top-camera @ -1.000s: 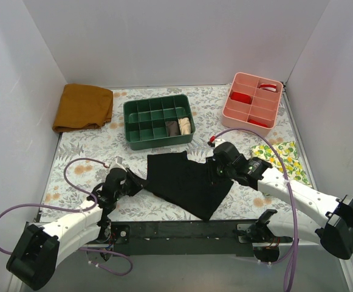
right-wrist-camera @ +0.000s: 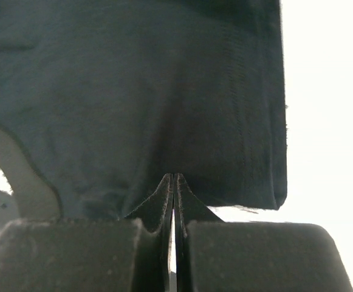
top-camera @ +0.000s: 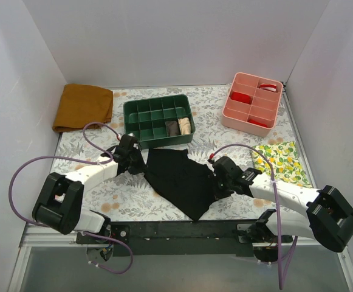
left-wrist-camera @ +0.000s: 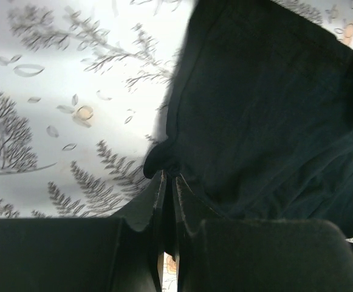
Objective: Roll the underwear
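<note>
The black underwear (top-camera: 175,176) lies spread on the table between my two arms, with its narrow end at the front edge. At its left side my left gripper (top-camera: 143,170) is shut on a pinched bit of the cloth's edge; in the left wrist view that fold sits between the fingertips. My right gripper (top-camera: 216,196) is low over the right side of the garment. In the right wrist view its fingertips are together, with dark cloth (right-wrist-camera: 103,109) spread around and ahead of them. No fold shows between them; contact with the cloth cannot be judged.
Just behind the garment stands a green divided box (top-camera: 149,125) holding a few cloths. A pink divided box (top-camera: 249,100) is at the back right, a brown folded cloth (top-camera: 84,106) at the back left. A lemon-print cloth (top-camera: 281,163) lies to the right.
My left gripper has moved back, staying at the cloth's left edge. The right gripper has come forward and lower over the garment's right side. The garment's front tip has shifted slightly left.
</note>
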